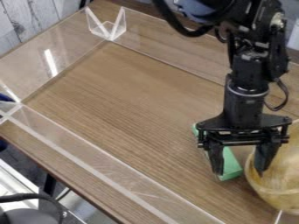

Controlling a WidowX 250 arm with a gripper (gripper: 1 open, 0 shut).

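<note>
My black gripper (239, 154) is open, hanging low on the right of the view over a green object (229, 167). That object is partly hidden behind the fingers. A yellowish rounded bowl-like object (281, 185) sits at the right edge, beside the gripper's right finger; whether they touch I cannot tell.
The wooden table (117, 96) is clear across its middle and left. Clear plastic panels stand along its edges. A black cable and dark clutter lie beyond the lower left edge.
</note>
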